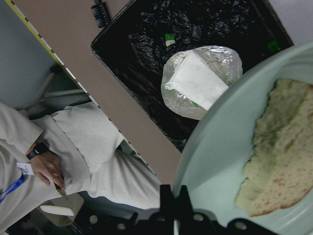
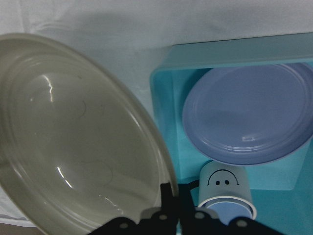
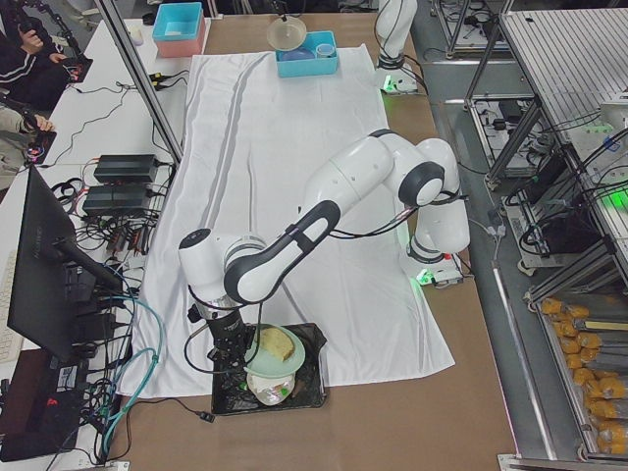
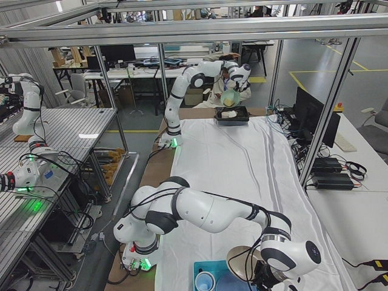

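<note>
My left gripper is shut on the rim of a pale green plate (image 1: 215,166) with a piece of flatbread (image 1: 279,147), held over a black lined bin (image 3: 226,392). In the bin lies crumpled clear wrap with white paper (image 1: 195,78). My right gripper is shut on the rim of a beige plate (image 2: 73,137), held beside a blue box (image 2: 166,93) containing a blue plate (image 2: 247,112) and a cup with a face (image 2: 222,181).
A white cloth (image 3: 334,294) covers most of the table, clear between the two containers. A monitor and cables line one side; a person sits by the table's end.
</note>
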